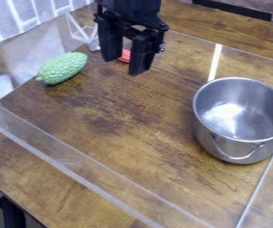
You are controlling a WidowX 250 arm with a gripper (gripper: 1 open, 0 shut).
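The black gripper (129, 53) hangs from the top centre over the back of the wooden table, its two fingers apart. No object is clearly held between them. A green, bumpy corn-like toy (62, 68) lies at the back left, left of the gripper. A small red object (125, 56) is partly hidden behind the gripper. A large steel pot (239, 120) with a wire handle stands on the right.
Clear plastic edging (85, 169) runs along the left and front of the table (126, 134). A pale strip (216, 62) lies at the back right. The middle of the table is bare.
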